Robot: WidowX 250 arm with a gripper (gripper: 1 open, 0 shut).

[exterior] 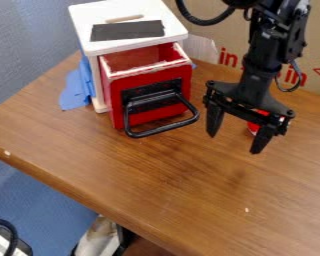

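Observation:
My gripper [236,131] hangs over the wooden table on the right, its black fingers spread open with nothing visible between them. A red object [255,128] sits just behind it, mostly hidden by the gripper. To its left stands a small red drawer [140,72] with an open top and a black handle [174,126] at its front.
A white cabinet [120,17] with a dark panel on top holds the red drawer. A blue cloth [73,90] lies at its left. The front of the table [149,190] is clear. A cardboard sheet stands behind the arm.

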